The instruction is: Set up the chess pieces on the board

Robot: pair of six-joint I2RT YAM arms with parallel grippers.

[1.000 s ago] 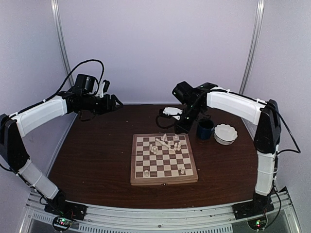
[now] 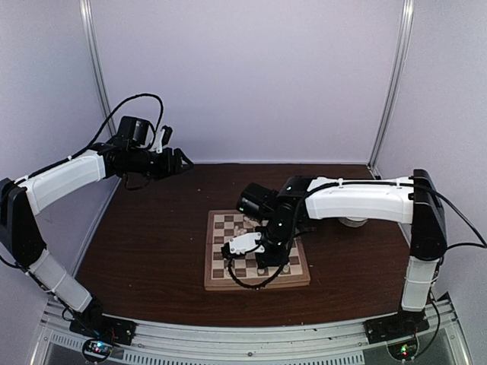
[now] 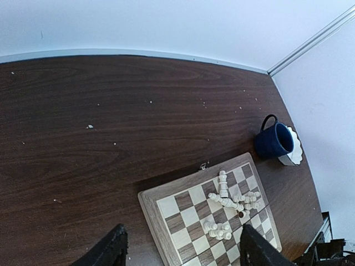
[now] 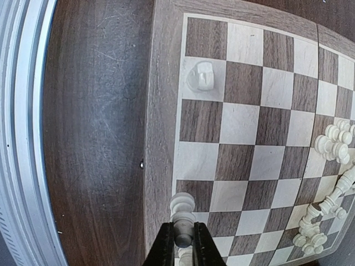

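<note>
A wooden chessboard (image 2: 255,285) lies open in the middle of the table, partly hidden in the top view by my right arm. In the right wrist view my right gripper is shut on a pale chess piece (image 4: 182,203), held over the board's near edge row. One white piece (image 4: 204,76) stands on that row, and another pale piece (image 4: 186,257) shows just behind the fingers. Several white pieces (image 3: 223,184) lie jumbled toward the board's far side. Up at the left, clear of the board, my left gripper is open and empty.
Beyond the board's far right corner, a dark blue mug (image 3: 273,141) stands beside a white fluted bowl (image 3: 294,151). The table's left half (image 2: 148,243) is bare. My right forearm stretches across the right side.
My right arm has swung from the board's far right side toward the near edge, moving left and closer, with the held piece. The left arm stays where it was.
</note>
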